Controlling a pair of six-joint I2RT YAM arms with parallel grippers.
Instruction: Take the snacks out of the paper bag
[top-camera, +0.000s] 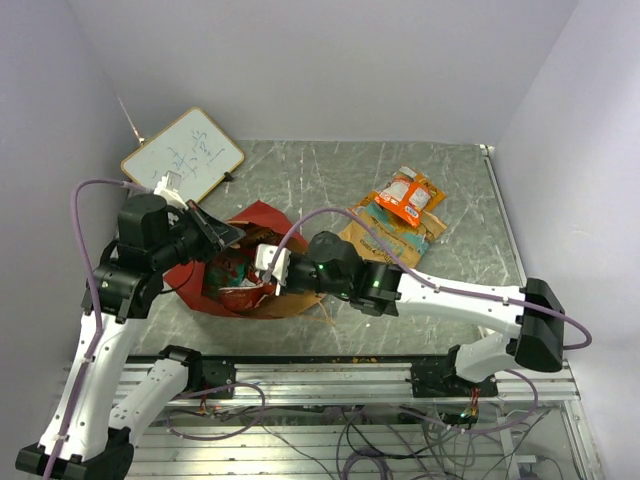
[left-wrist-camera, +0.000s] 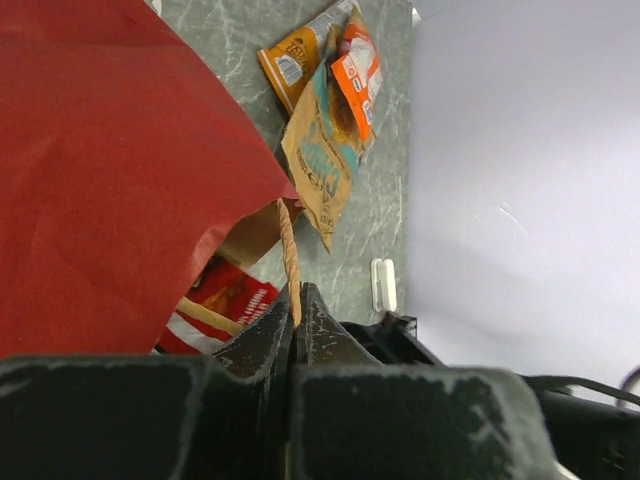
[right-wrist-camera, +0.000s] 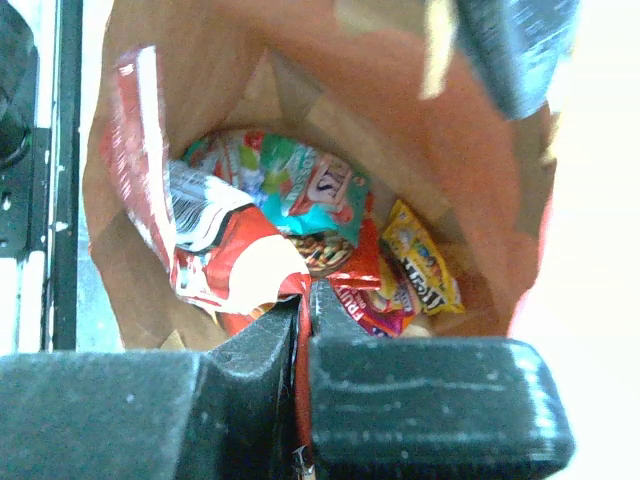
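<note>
The red paper bag (left-wrist-camera: 110, 170) stands mouth up on the left of the table, and in the top view the arms partly cover it. My left gripper is shut on its twisted paper handle (left-wrist-camera: 287, 245). In the right wrist view my right gripper is shut on a red snack pack (right-wrist-camera: 245, 245), pinched at one end and hanging over the open mouth. Below it inside the bag lie a teal candy bag (right-wrist-camera: 310, 185), a red nut pack (right-wrist-camera: 360, 265), a purple-red pack (right-wrist-camera: 375, 313) and a yellow pack (right-wrist-camera: 420, 260).
On the right of the table lie a brown-and-teal packet (top-camera: 385, 238) and an orange-and-white packet (top-camera: 405, 195) with another orange one under it. A whiteboard (top-camera: 185, 155) stands at the back left. Bare table lies between bag and packets.
</note>
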